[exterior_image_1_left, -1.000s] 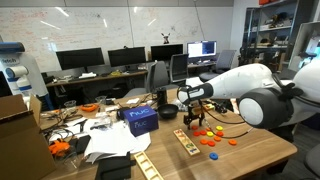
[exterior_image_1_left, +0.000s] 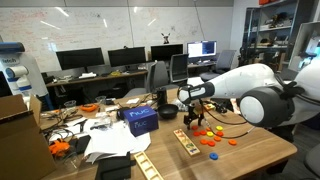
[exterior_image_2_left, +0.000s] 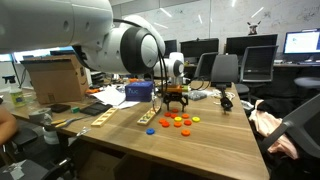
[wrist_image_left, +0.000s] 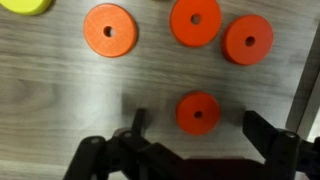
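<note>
In the wrist view my gripper is open, its two dark fingers spread low over the wooden table. A small orange disc (wrist_image_left: 198, 113) with a centre hole lies on the table between them, closer to the right finger (wrist_image_left: 265, 132). The pads do not touch it. Beyond it lie three larger orange-red discs (wrist_image_left: 110, 30) in a loose row, and part of a yellow disc (wrist_image_left: 25, 5) shows at the corner. From outside, the gripper (exterior_image_1_left: 188, 120) reaches down at the far side of the scattered discs.
A long wooden tray (exterior_image_1_left: 187, 143) lies near the discs, with another tray (exterior_image_1_left: 147, 166) closer to the front. A blue box (exterior_image_1_left: 141, 121) and white papers (exterior_image_1_left: 112, 140) occupy the left of the table. One blue disc (exterior_image_2_left: 150, 132) sits apart. The table's right side is largely bare.
</note>
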